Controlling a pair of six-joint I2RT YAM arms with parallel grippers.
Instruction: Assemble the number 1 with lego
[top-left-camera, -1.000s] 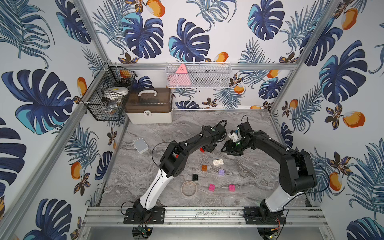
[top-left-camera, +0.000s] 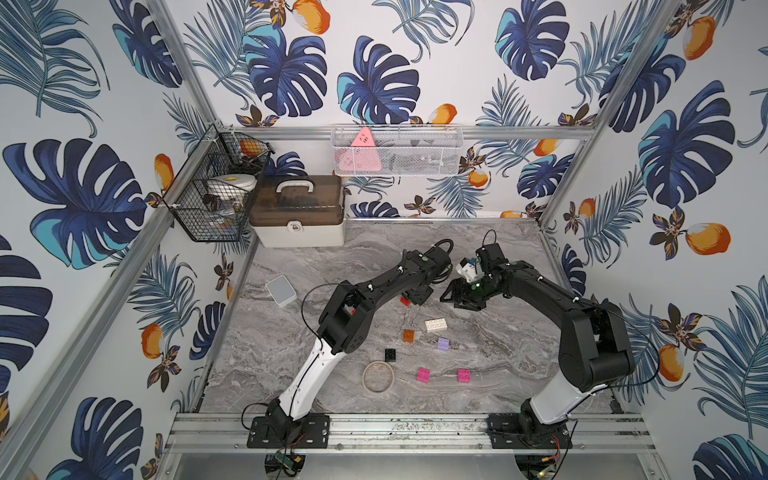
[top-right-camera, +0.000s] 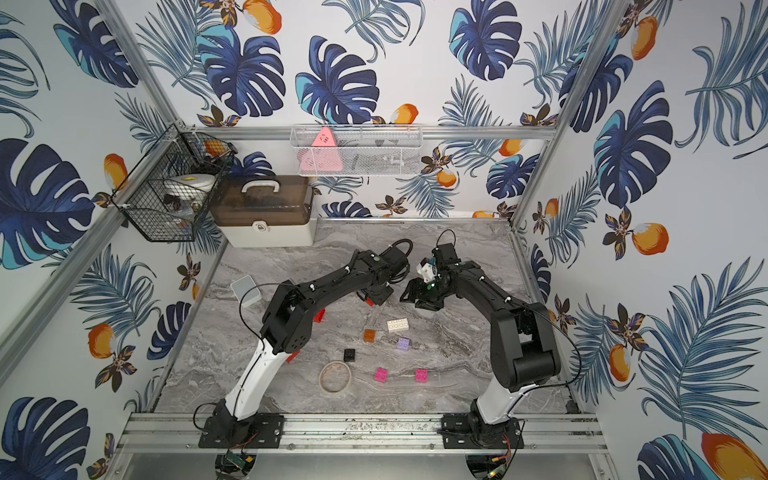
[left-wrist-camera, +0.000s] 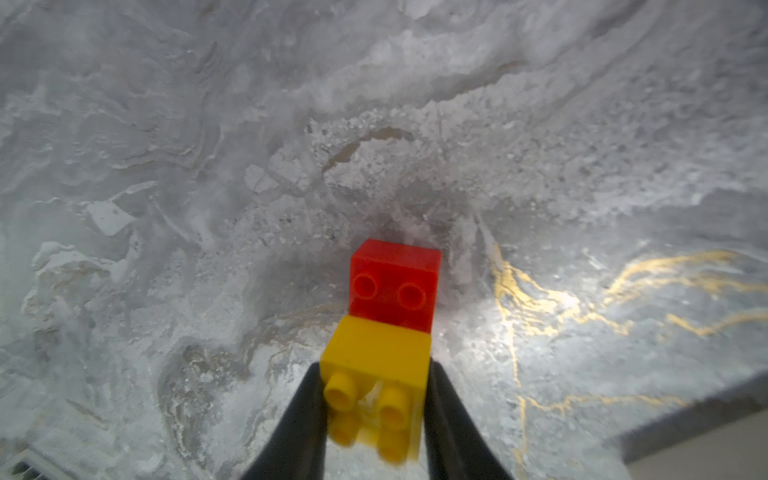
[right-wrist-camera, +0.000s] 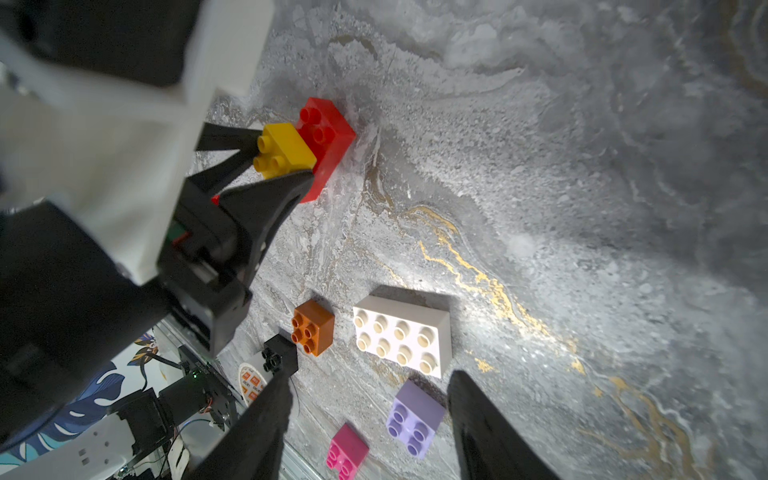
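Observation:
A yellow brick (left-wrist-camera: 375, 352) sits between the fingers of my left gripper, touching a red brick (right-wrist-camera: 328, 140) on the marble table. The red brick's studs face up at its uncovered end; whether the two are joined I cannot tell. The yellow brick's studs point toward the left wrist camera's lower edge. My right gripper hangs open with nothing in it, right of the left one, above the table near a white brick (right-wrist-camera: 400, 332) and a lavender brick (right-wrist-camera: 414, 416).
Orange (top-left-camera: 408, 336), black (top-left-camera: 389, 354) and pink bricks (top-left-camera: 463, 375) lie toward the front, by a round ring (top-left-camera: 378, 377). A storage box (top-left-camera: 296, 228) stands at the back left, a small clear container (top-left-camera: 281, 291) at left. The back right table is clear.
Both arms look almost still over the last second in the top left view, with only very slight shifts around the grippers.

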